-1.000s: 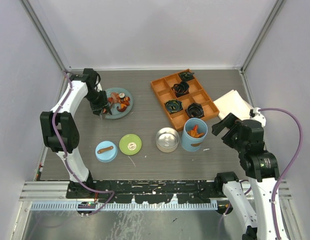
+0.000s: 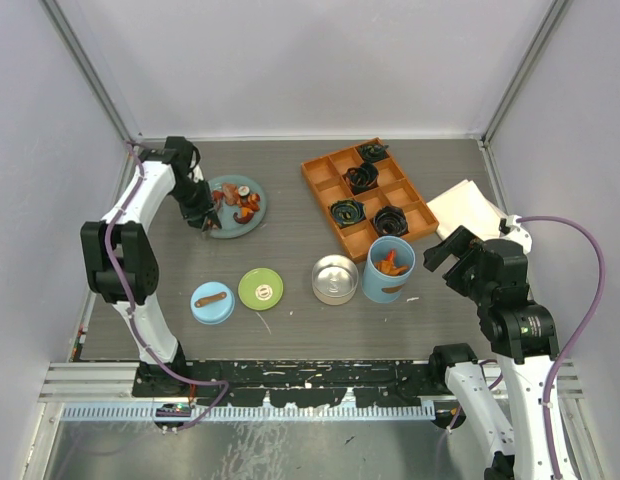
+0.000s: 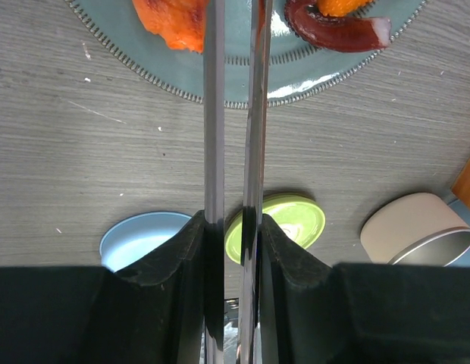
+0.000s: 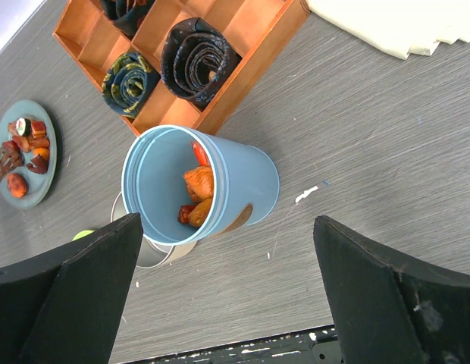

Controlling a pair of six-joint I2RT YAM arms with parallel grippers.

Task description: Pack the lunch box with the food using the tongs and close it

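My left gripper (image 2: 204,212) is over the left side of the blue-grey plate (image 2: 254,222). It is shut on metal tongs (image 3: 214,136), whose long arms reach over the plate rim in the left wrist view; their tips are out of frame. On the plate lie orange pieces (image 3: 165,21) and a red-brown sausage (image 3: 333,30). Whether food sits between the tongs cannot be made out. My right gripper stands open and empty near the blue canister (image 2: 390,272), which has food (image 4: 198,186) inside.
Blue lid (image 2: 212,314), green lid (image 2: 261,289) and round metal-lined container (image 2: 335,276) stand in the middle front. Behind the canister sits a wooden divided tray (image 2: 340,218) with rolled dark cloths. Cream napkins (image 2: 470,207) lie at the right. Table right of the plate is clear.
My left gripper has shifted only slightly over the plate's left side. The right arm and the other objects look unmoved.
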